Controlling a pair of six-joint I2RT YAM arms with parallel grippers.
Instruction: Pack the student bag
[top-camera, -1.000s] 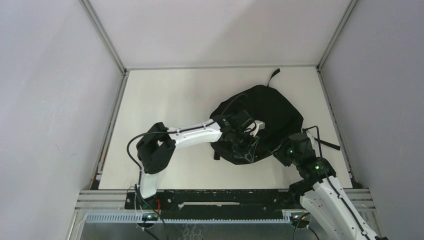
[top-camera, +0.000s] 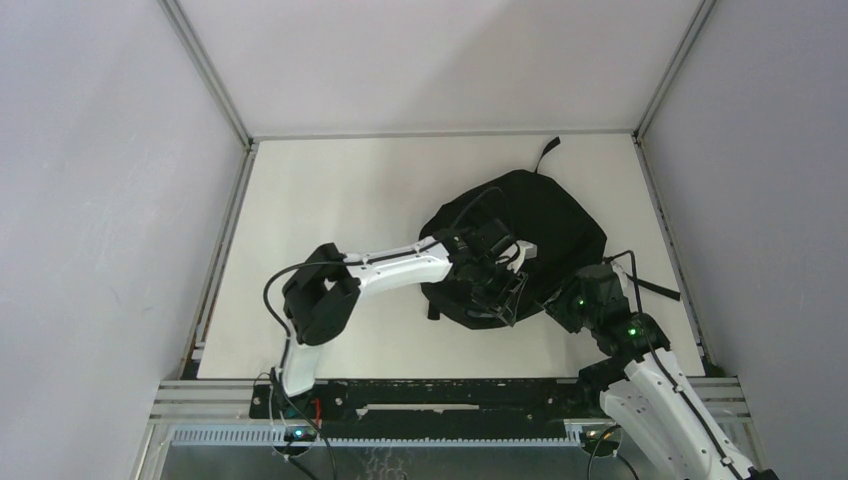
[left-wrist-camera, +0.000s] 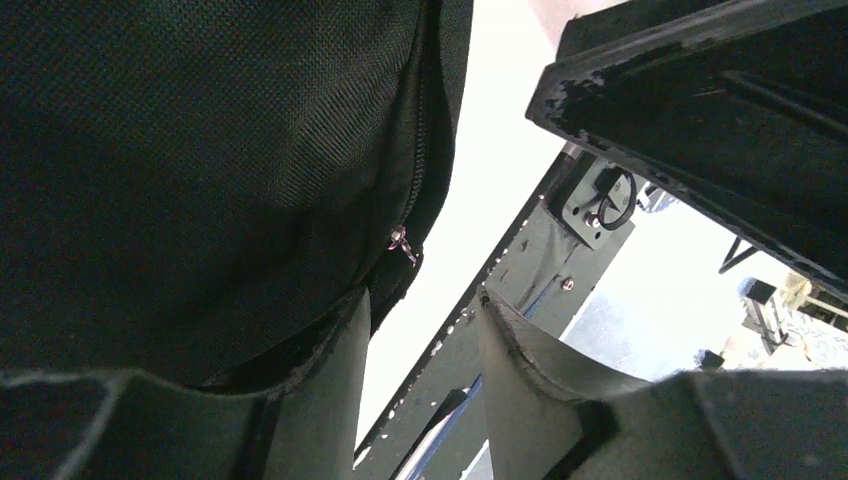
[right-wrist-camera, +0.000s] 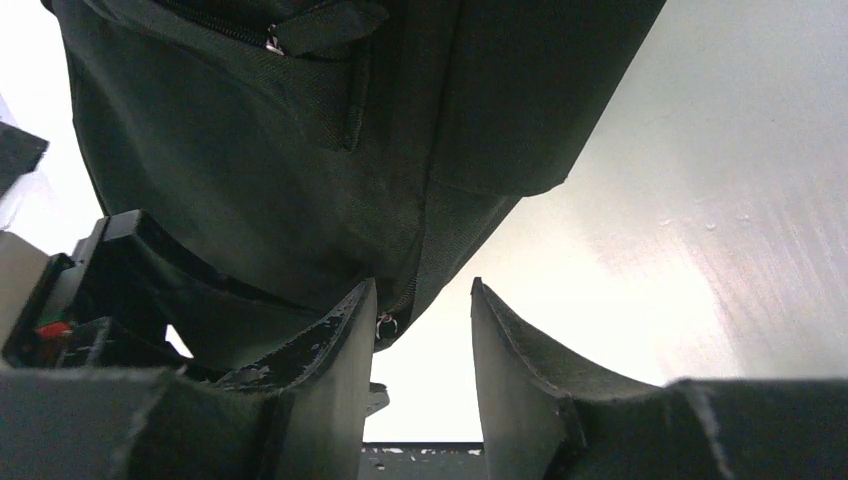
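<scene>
A black fabric bag lies on the white table's right half. My left gripper stands open over its front edge; a zipper pull sits on the fabric just beyond the fingers, with nothing held between them. My right gripper is part open at the bag's lower right edge, the same zipper pull beside its left finger; nothing shows held. Part of the other arm appears at the left of the right wrist view.
The left half of the table is clear. A loose strap lies at the right edge, beside the right arm. Walls enclose the table at back and sides.
In the top view my left arm has moved slightly right along the bag's front edge. The right arm and the bag look unchanged.
</scene>
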